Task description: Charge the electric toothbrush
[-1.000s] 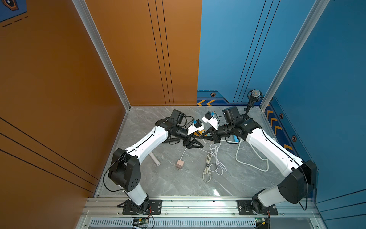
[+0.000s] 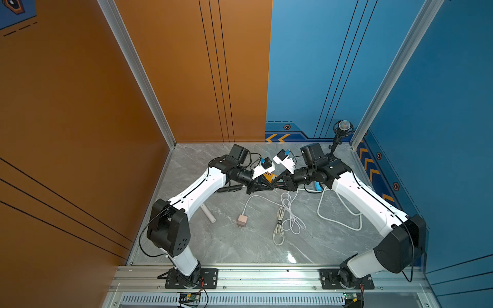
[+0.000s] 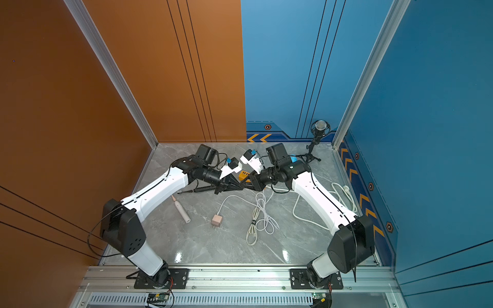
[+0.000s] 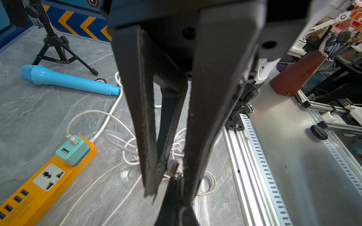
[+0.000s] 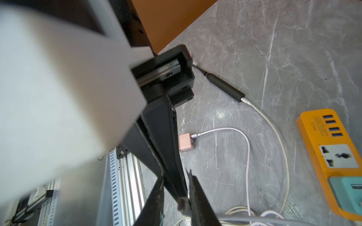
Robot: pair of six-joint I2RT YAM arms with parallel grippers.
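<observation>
Both grippers meet fingertip to fingertip above the middle table. My left gripper [image 3: 232, 186] is shut; a small metallic piece shows where the tips meet in the left wrist view, its holder unclear. My right gripper [image 3: 250, 185] points at it; whether the gripper is open or shut is hard to judge. The black electric toothbrush [image 5: 224, 85] lies on the table with a white cable in its base. An orange power strip [image 5: 310, 128] carries a teal adapter [image 5: 345, 192]. A pink charger [image 5: 185, 142] has a white cable attached.
A white handle-like item [image 3: 182, 210] lies at left. A blue microphone [image 4: 75, 81] and black tripod [image 4: 56, 47] stand or lie at the back right. Loose cable coils [image 3: 252, 233] cover the middle front.
Over the last second my left gripper has moved slightly up and toward the back. The right arm has barely moved.
</observation>
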